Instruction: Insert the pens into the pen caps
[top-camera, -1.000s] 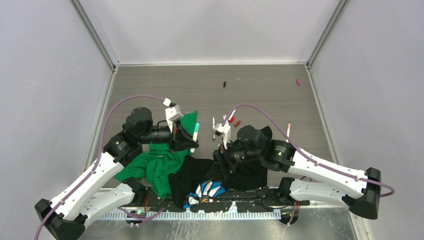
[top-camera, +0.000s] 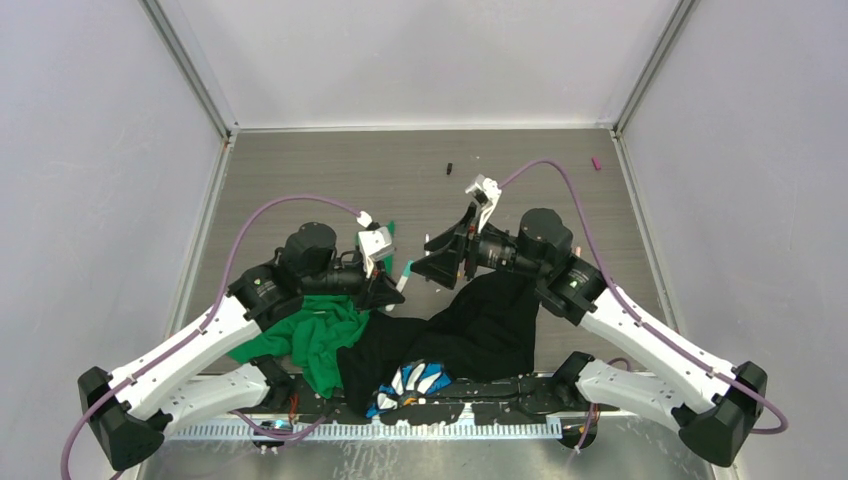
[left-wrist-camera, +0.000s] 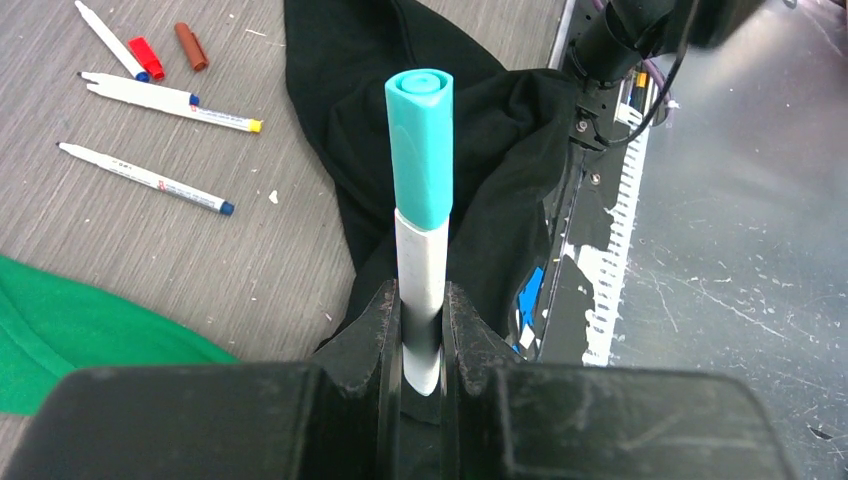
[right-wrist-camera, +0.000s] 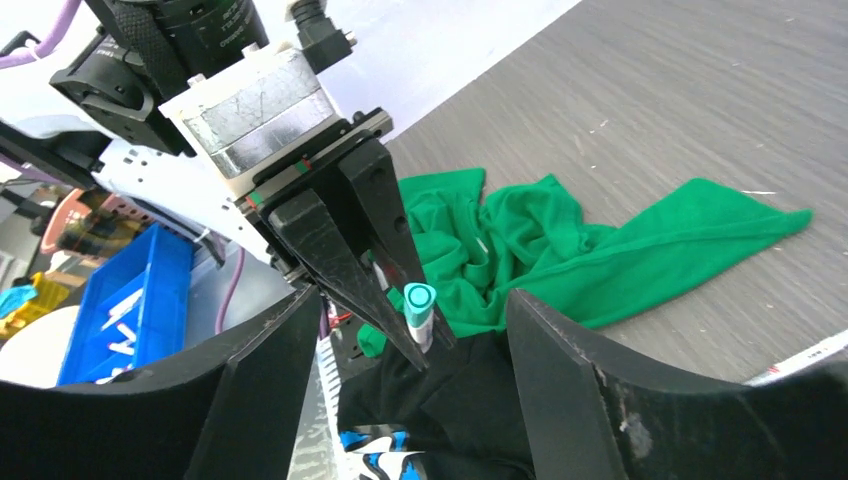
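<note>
A white pen with a turquoise cap on its end stands between the fingers of my left gripper, which is shut on its white barrel. In the top view, my right gripper is close to that turquoise end, on its right. The right wrist view shows the right fingers spread apart, with the capped end beyond the gap. Loose on the table are a blue-ended white pen, more white pens, a red cap and a brown cap.
A green cloth and a black cloth lie beneath the grippers. Toward the back are a small black cap and a pink cap. Much of the table's rear is bare.
My right gripper has swung up and moved toward the back, closer to the turquoise cap. The left gripper, with its pen, has shifted slightly right and the pen leans more.
</note>
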